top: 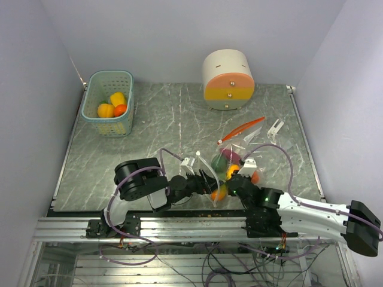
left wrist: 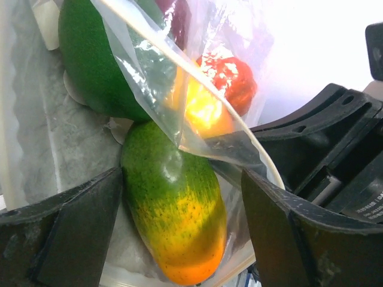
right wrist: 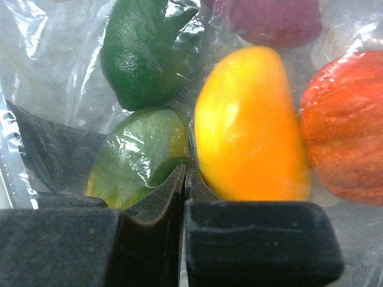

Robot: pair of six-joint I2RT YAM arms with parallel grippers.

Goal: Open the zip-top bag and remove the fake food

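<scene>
The clear zip-top bag [top: 245,146] lies front right, its mouth edge [left wrist: 206,78] standing raised around my left gripper. That gripper is open inside the mouth, with a green-and-orange fruit [left wrist: 173,209] between its fingers. My right gripper is shut and presses on the bag's outside, between that fruit and a yellow-orange fruit [right wrist: 248,131]. Also in the bag are a dark green piece [right wrist: 146,54], a purple piece [right wrist: 269,21] and a red-orange one [right wrist: 353,125].
At the back left stands a green basket [top: 122,127] holding yellow and orange food pieces. A round-topped drawer box [top: 224,66] is at the back. An orange strip [top: 241,129] and a small white item [top: 275,128] lie beyond the bag. The table's left middle is clear.
</scene>
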